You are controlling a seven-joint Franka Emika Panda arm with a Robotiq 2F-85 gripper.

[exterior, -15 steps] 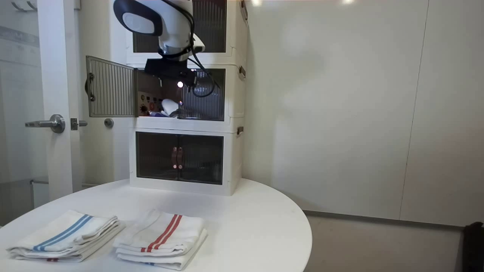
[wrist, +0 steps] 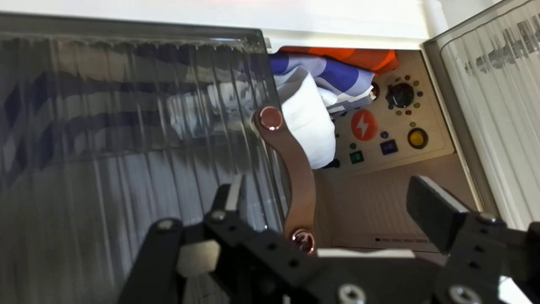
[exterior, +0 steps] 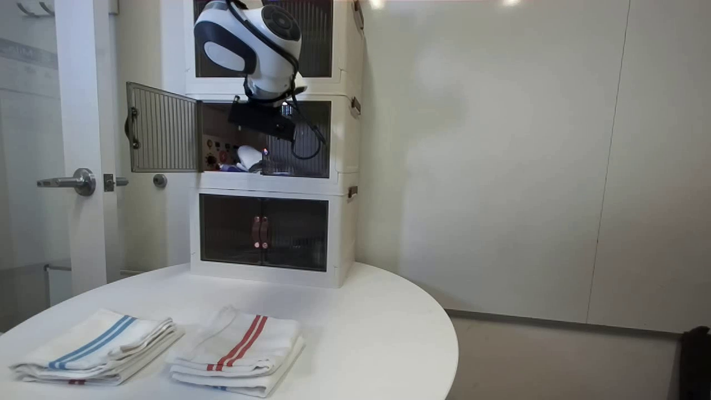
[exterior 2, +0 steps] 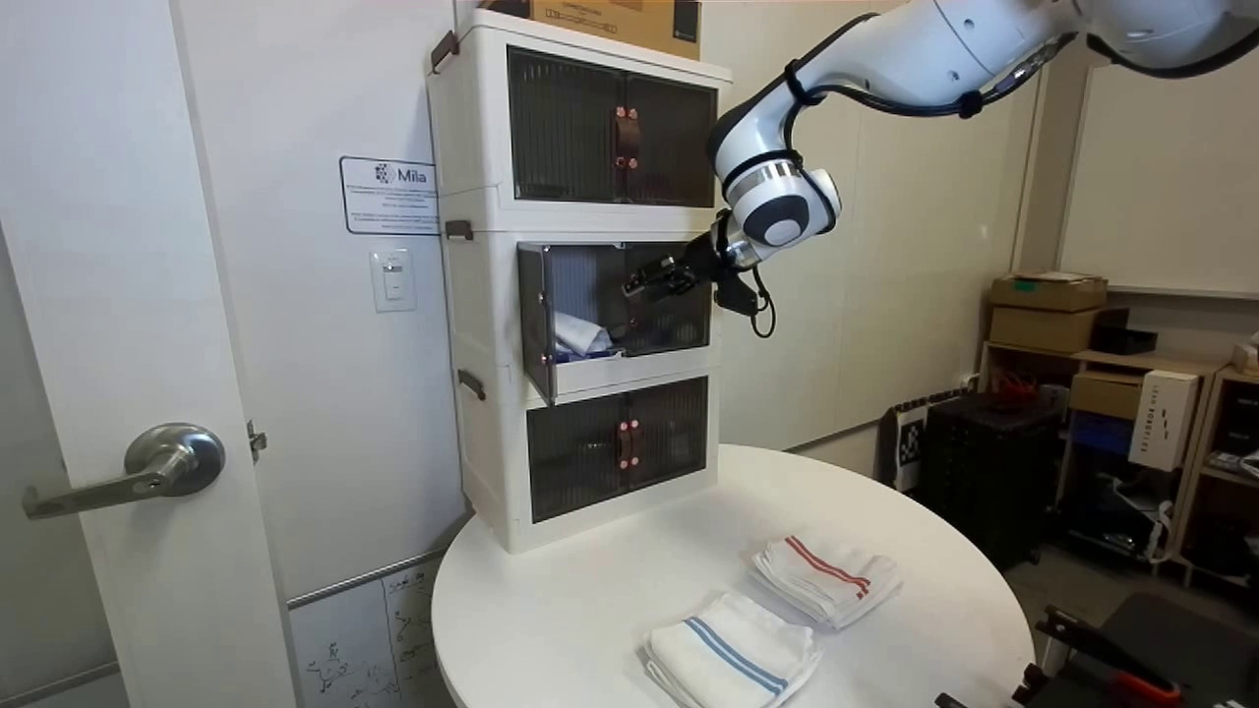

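My gripper stands open in front of the cabinet's middle compartment, its two fingers [wrist: 427, 213] wide apart. Seen from the wrist, the brown strap handle [wrist: 301, 185] of the shut door [wrist: 101, 202] shows within the gap between them; how close they are to it in depth I cannot tell. The other middle door [exterior: 165, 130] is swung open to the left in exterior view 1. Inside the compartment lie a white cloth [wrist: 311, 121], a blue-and-white cloth [wrist: 344, 76] and something orange [wrist: 372, 58].
Two folded towel stacks lie on the round white table [exterior: 380, 333], one with blue stripes [exterior 2: 726, 649], one with red stripes [exterior 2: 826, 572]. The upper doors [exterior 2: 567, 130] and lower doors [exterior 2: 578, 454] are shut. Open room lies to the cabinet's right.
In exterior view 1 the arm and gripper have shifted right and a little down, toward the shut middle door. The doors and towels have stayed put.
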